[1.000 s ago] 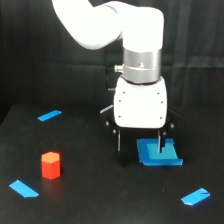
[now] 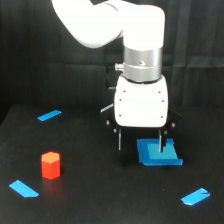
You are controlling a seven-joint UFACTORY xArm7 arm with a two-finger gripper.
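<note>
An orange-red hexagonal block (image 2: 51, 165) sits on the dark table at the left front in the camera view. To the right, a flat blue square (image 2: 159, 153) with a lighter blue middle lies on the table. My white gripper (image 2: 140, 141) points downward near the centre, its two thin dark fingers spread wide apart. Nothing shows between them, so it is open. One finger overlaps the blue square in this view; how high it hangs above the table is hard to tell. The block is well to the left of the gripper, apart from it.
Blue strips lie flat around the table: a back-left strip (image 2: 49, 115), a front-left strip (image 2: 24, 188) and a front-right strip (image 2: 195, 197). The dark table (image 2: 110, 190) is bare between the block and the blue square. A dark curtain hangs behind.
</note>
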